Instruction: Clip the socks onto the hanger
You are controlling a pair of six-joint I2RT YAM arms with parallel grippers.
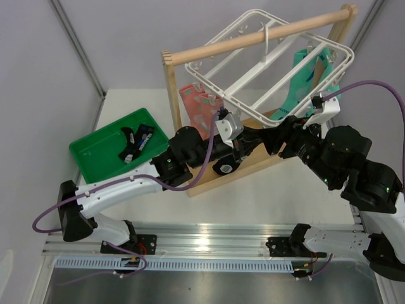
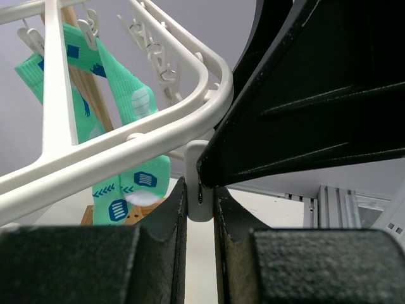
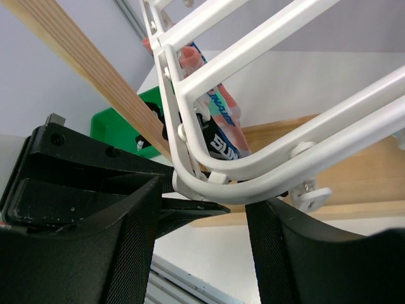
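Note:
The white hanger (image 1: 266, 61) hangs from the wooden rod, its frame turned at an angle. My left gripper is shut on a white clip (image 2: 199, 171) at the hanger's front corner. Part open, my right gripper has its fingers spread around that corner, close against the left gripper. Pink socks (image 1: 201, 109) hang on the hanger's left side, and teal socks (image 1: 297, 88) on its right. In the right wrist view, a black sock (image 3: 218, 136) with white lettering hangs behind the frame, its upper edge partly hidden.
A green tray (image 1: 88, 152) at the left holds dark socks (image 1: 135, 142). The stand's rod (image 1: 253, 39) crosses above the hanger, with its wooden base (image 1: 209, 184) below. Both arms meet at the hanger's front; the white table in front is clear.

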